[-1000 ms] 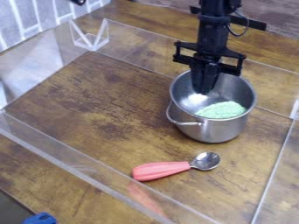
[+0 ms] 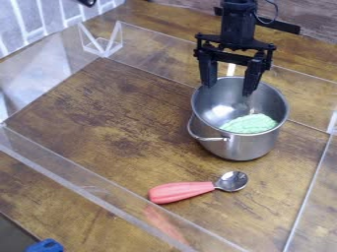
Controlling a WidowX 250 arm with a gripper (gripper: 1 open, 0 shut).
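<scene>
The black gripper point(image 2: 231, 77) stands open over the steel pot point(image 2: 235, 142), its two fingers spread above the back of the rim with nothing seen between them. Inside the pot lies a pale green object point(image 2: 250, 123), toward the right of the bottom. A spoon with a pink handle point(image 2: 182, 191) lies on the wooden surface in front of the pot, its metal bowl to the right.
Clear plastic walls border the wooden work area point(image 2: 99, 118), whose left part is bare. A blue object point(image 2: 43, 245) sits at the bottom left corner, outside the wall.
The gripper has risen out from low over the pot, and its fingers now show spread above the rim. The pot, green object and spoon look unmoved.
</scene>
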